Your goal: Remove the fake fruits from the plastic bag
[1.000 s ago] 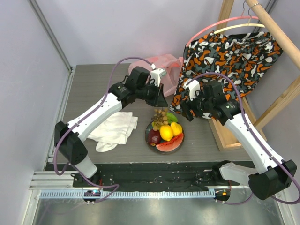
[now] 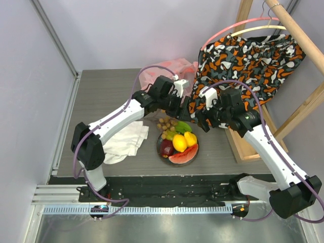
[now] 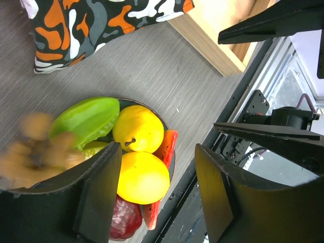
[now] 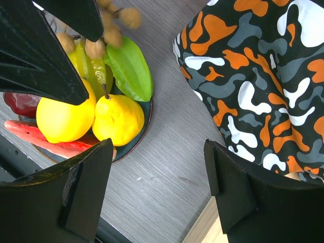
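Observation:
A pink see-through plastic bag (image 2: 174, 68) lies crumpled at the back of the table. The dark round plate (image 2: 195, 154) holds a yellow lemon (image 2: 179, 143), a yellow pear (image 4: 119, 120), a green star fruit (image 4: 130, 68), a dark red fruit (image 2: 166, 148) and a red slice (image 2: 184, 155). A brown grape-like bunch (image 3: 30, 157), blurred, lies over the plate's back left edge. My left gripper stands open above the plate's back side, nothing between its fingers. To the right, close to it, my right gripper is open and empty.
Camouflage cloth (image 2: 243, 63) hangs from hangers on a wooden rack (image 2: 247, 148) at the right, its lower edge near the right gripper. A white cloth (image 2: 123, 142) lies left of the plate. Bare table (image 2: 98, 91) shows at the back left.
My left gripper has moved right, toward the right gripper, and its fingers have parted. The brown bunch has shifted left and back across the plate's edge. The right arm holds its place.

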